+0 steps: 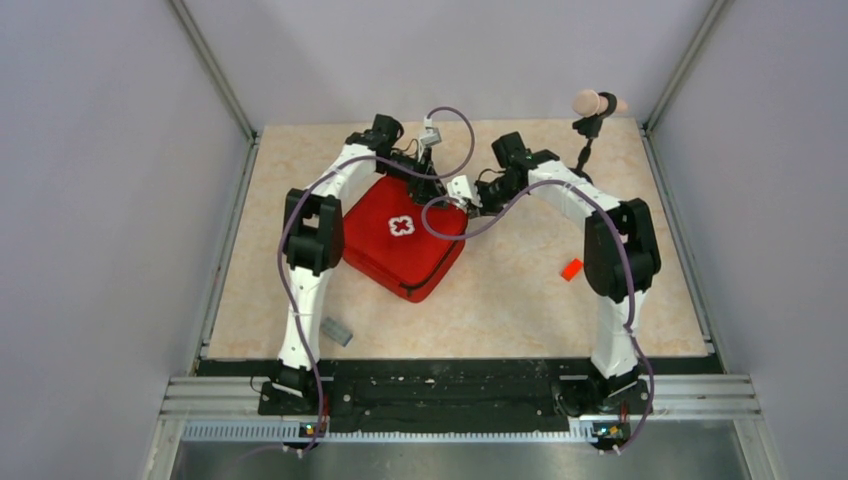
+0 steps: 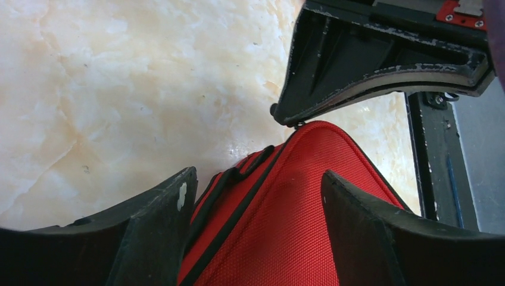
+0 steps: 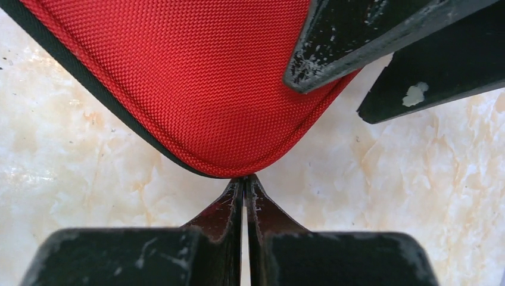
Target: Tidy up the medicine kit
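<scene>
The red medicine kit [image 1: 385,235], with its white cross emblem [image 1: 401,226], lies closed and angled on the table. At its far right corner my right gripper is shut, its fingertips meeting right against the dark-trimmed edge; whether anything thin is pinched there is hidden. My left gripper stands part open over the same end of the kit. Between its fingers the left wrist view shows the red fabric [image 2: 298,190] and a black zipper strip [image 2: 238,217]. From the right wrist view, a left fingertip [image 3: 309,74] overlaps the lid.
A grey block [image 1: 336,331] lies at the front left. An orange-red piece [image 1: 572,269] is on the right side of the table. A stand with a pale round head [image 1: 588,103] rises at the back right. Bare tabletop [image 1: 510,310] spreads front and right.
</scene>
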